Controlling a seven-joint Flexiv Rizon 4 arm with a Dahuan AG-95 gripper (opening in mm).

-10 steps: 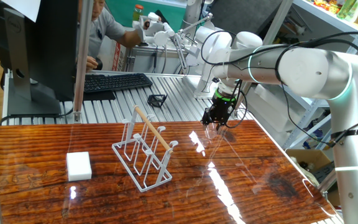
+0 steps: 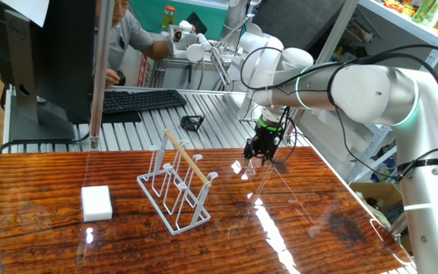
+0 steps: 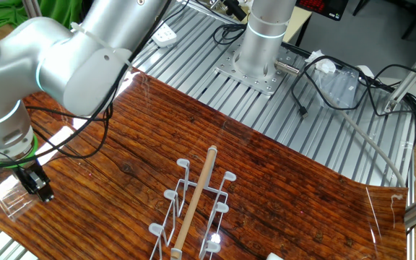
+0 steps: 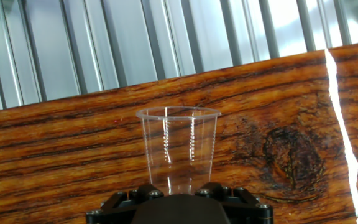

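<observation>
A clear plastic cup (image 4: 179,146) shows in the wrist view, its wide rim away from the gripper and its narrow base close to the fingertips. My gripper has black fingers (image 4: 146,193) on both sides of that base; whether they press on it cannot be told. In exterior view 1 the gripper (image 2: 258,158) is low over the far edge of the wooden table. Exterior view 2 has the gripper (image 3: 36,185) at the left, with the faint transparent cup (image 3: 16,204) next to it.
A white wire rack (image 2: 175,198) with a wooden top bar stands mid-table, left of the gripper in exterior view 1. Farther left lies a white block (image 2: 96,203). The wooden table (image 2: 295,205) is largely bare on the right. A keyboard (image 2: 143,100) sits beyond its far edge.
Over the last second the arm has come down a little and shifted slightly left in exterior view 1. The rack and block have stayed put.
</observation>
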